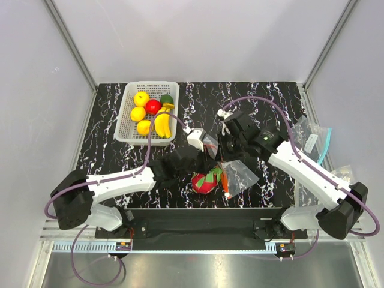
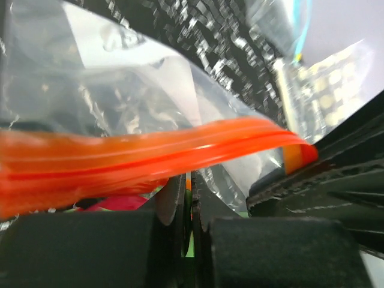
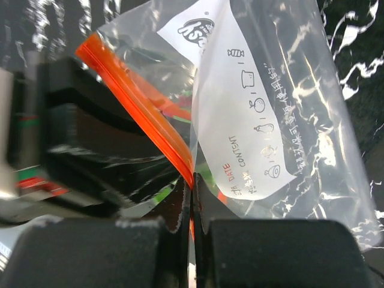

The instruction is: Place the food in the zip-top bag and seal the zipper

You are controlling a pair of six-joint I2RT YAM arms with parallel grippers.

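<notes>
A red dragon fruit (image 1: 204,185) with green leaves lies beneath my left gripper, which is shut on part of it, apparently a green leaf, at the bag's mouth. The clear zip bag (image 1: 240,177) with white label (image 3: 240,138) spreads to the right. Its orange zipper strip (image 2: 138,156) (image 3: 138,102) runs across just in front of the left fingers. My right gripper is shut on the zipper edge of the bag, close beside the left gripper in the top view.
A white basket (image 1: 129,96) of lemons, an apple, bananas and a green fruit stands at the back left. More plastic bags (image 1: 309,144) lie at the right edge. The back centre of the black marble table (image 1: 204,99) is clear.
</notes>
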